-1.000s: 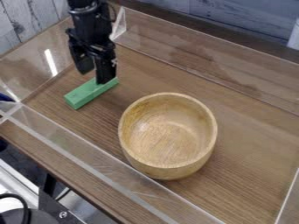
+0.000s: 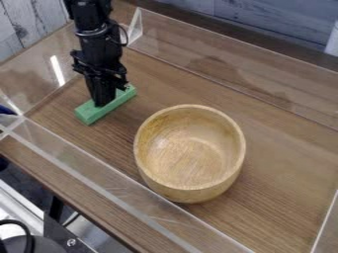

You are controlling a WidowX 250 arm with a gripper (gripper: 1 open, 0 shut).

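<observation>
My gripper [image 2: 97, 79], a black arm reaching in from the top left of the camera view, hangs over a green block [image 2: 106, 105] lying on the wooden surface. Its tips are at or just above the block's upper part, looking shut; whether they touch it cannot be told.
A large tan round bowl [image 2: 191, 148] fills the middle right. The wooden surface [image 2: 278, 119] is clear to the right and behind the bowl. Clear walls edge the wooden surface, and a black cable lies at the lower left.
The gripper has moved left and narrowed over the block. The green block shows no clear movement.
</observation>
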